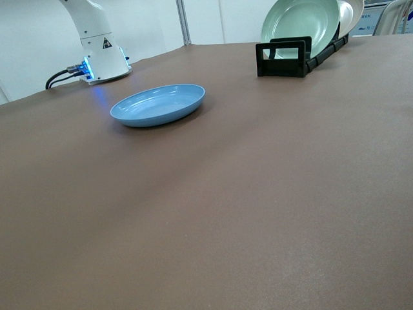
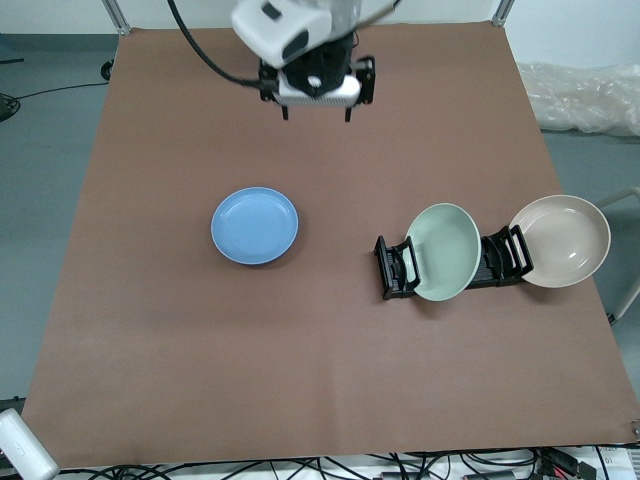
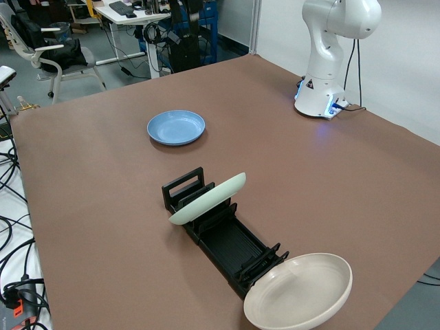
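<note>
My gripper [image 2: 316,113] is raised at the back centre of the table in the left view, its two black fingers apart with nothing seen between them. A blue plate [image 2: 254,225] lies flat on the table in front of it. To the right, a black rack [image 2: 397,272] holds a pale green plate [image 2: 442,250] and a cream plate [image 2: 565,241], both standing tilted. In the top view the blue plate [image 1: 157,105] is clear of the rack [image 1: 279,68]. The right view shows the rack [image 3: 234,251] with empty slots between the two plates.
The brown table [image 2: 300,360] has free room at the front and left. Cables run along the near edge, and a white wall stands behind the robot base [image 3: 316,100].
</note>
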